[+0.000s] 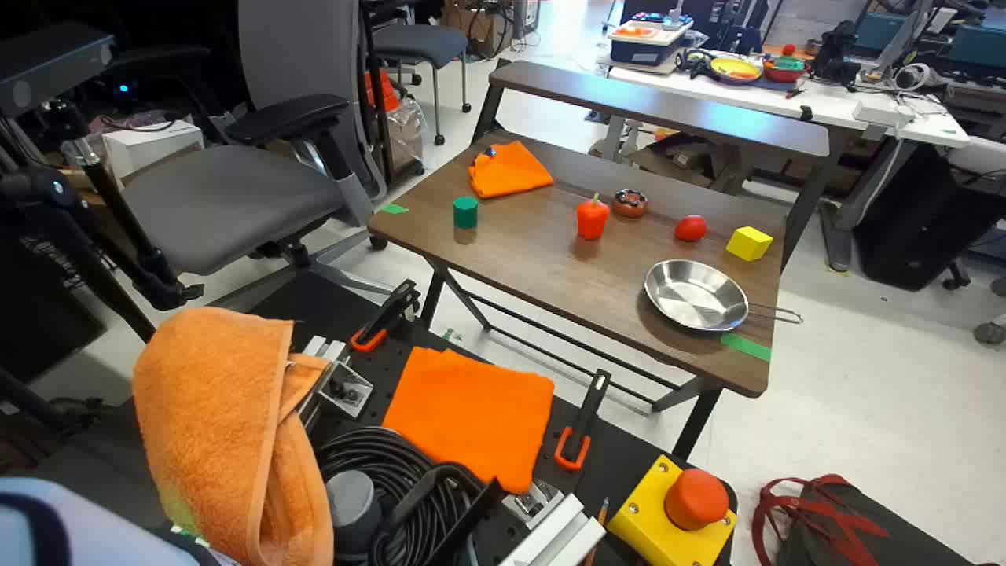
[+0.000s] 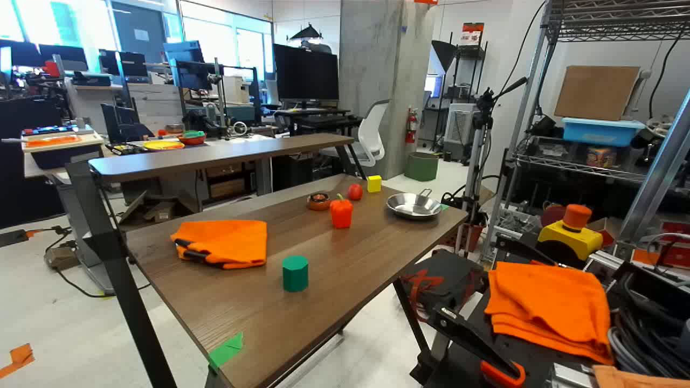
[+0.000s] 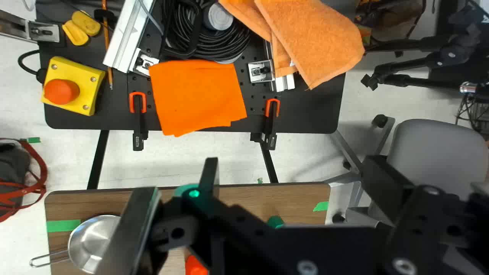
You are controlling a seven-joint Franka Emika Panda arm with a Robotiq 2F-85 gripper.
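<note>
My gripper stands open over the brown table's near edge in the wrist view, with nothing gripped; neither exterior view shows it. A green block (image 1: 464,212) sits toward the table's left end, in front of a folded orange cloth (image 1: 514,170). Near the middle are an orange-red pepper (image 1: 592,218) and a small brown bowl (image 1: 629,203) with dark contents. To their right lie a red tomato-like item (image 1: 690,228) and a yellow block (image 1: 750,244). A steel pan (image 1: 698,297) rests at the right end, its handle past the edge. My arm partly hides the green block and pepper in the wrist view.
A raised shelf (image 1: 660,99) runs along the table's back. The black bench (image 3: 316,110) opposite carries clamps, coiled cable, a yellow box with a red button (image 3: 73,87), an orange cloth (image 3: 197,96) and a towel (image 3: 316,36). The table's left front is mostly clear.
</note>
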